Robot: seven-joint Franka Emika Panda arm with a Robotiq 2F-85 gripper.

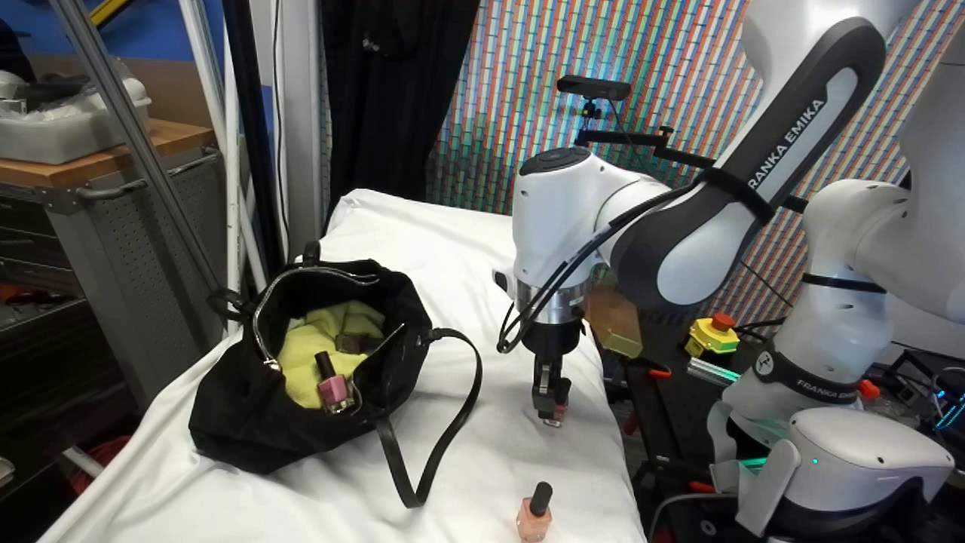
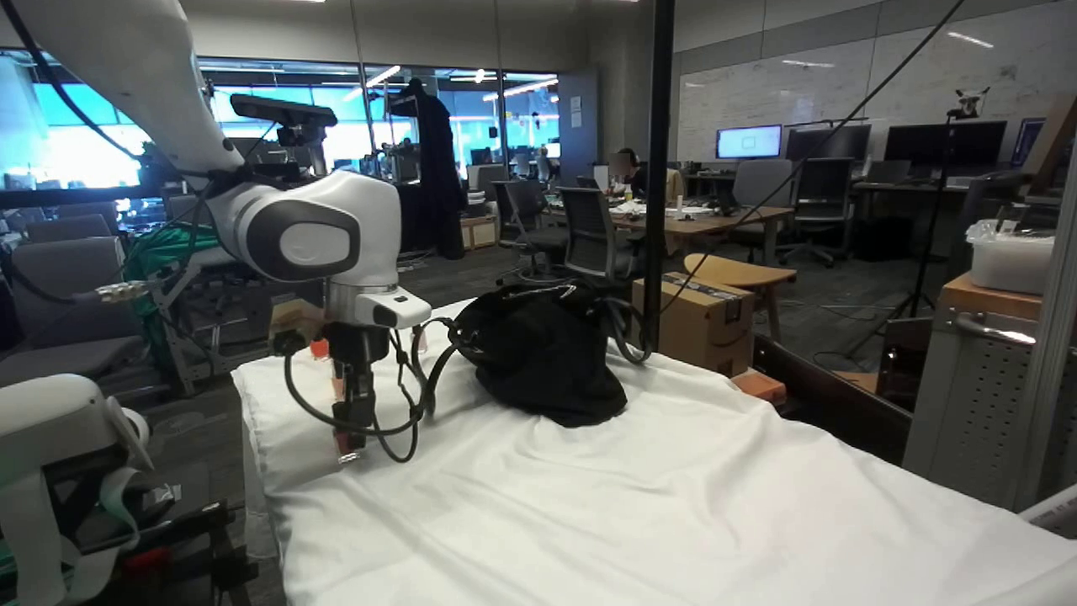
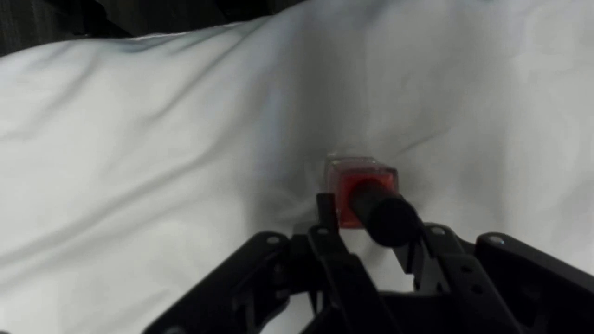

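A red nail polish bottle (image 3: 363,173) with a black cap (image 3: 392,220) is held in my gripper, the fingers closed around its glass body. In exterior view 1 the red bottle (image 1: 558,415) shows just below my gripper (image 1: 548,398), over the white cloth's right part. Exterior view 2 shows the bottle (image 2: 348,445) low by the sheet; whether its base clears the cloth I cannot tell. A peach nail polish bottle (image 1: 534,516) stands upright nearer the front. Inside the open black bag (image 1: 262,418), a pink bottle (image 1: 334,392) leans on yellow-green cloth (image 1: 318,342).
The bag's strap (image 1: 442,449) loops onto the sheet between bag and gripper. A cardboard box (image 1: 614,321) sits by the table's right edge. Much of the white sheet (image 2: 646,505) is bare in exterior view 2.
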